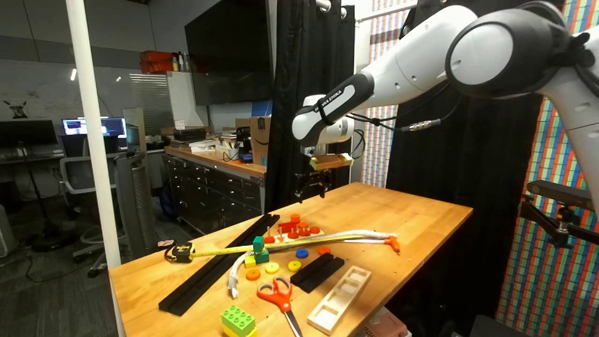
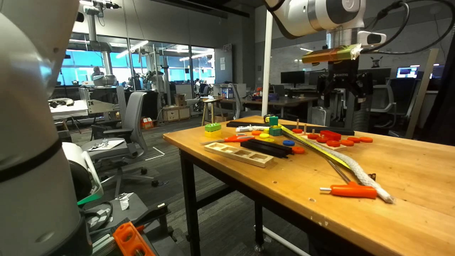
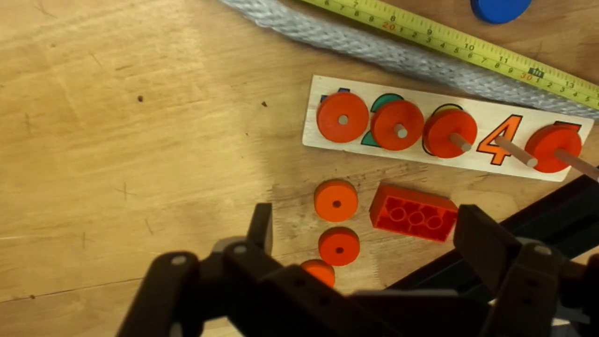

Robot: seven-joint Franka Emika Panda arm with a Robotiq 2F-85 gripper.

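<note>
My gripper stands open above the table, its fingers wide apart with nothing held. In the wrist view, a red toy brick (image 3: 414, 216) lies upside down near the right finger, its hollow underside showing. Several loose orange-red rings (image 3: 335, 200) lie in a column between the fingers' lines, the lowest partly covered by the gripper. Beyond them is a white numbered peg board (image 3: 365, 147); red rings sit on its pegs at most places, while the peg by the number 4 is bare. In exterior view 1 the gripper (image 1: 311, 196) hangs well above the tabletop.
A yellow tape measure blade (image 3: 449, 42) and a grey braided rope (image 3: 337, 42) run past the board. Black rails (image 1: 219, 264), scissors (image 1: 279, 297), a wooden tray (image 1: 339, 297) and green blocks (image 1: 259, 245) lie across the table. Its far right part (image 1: 393, 208) is clear.
</note>
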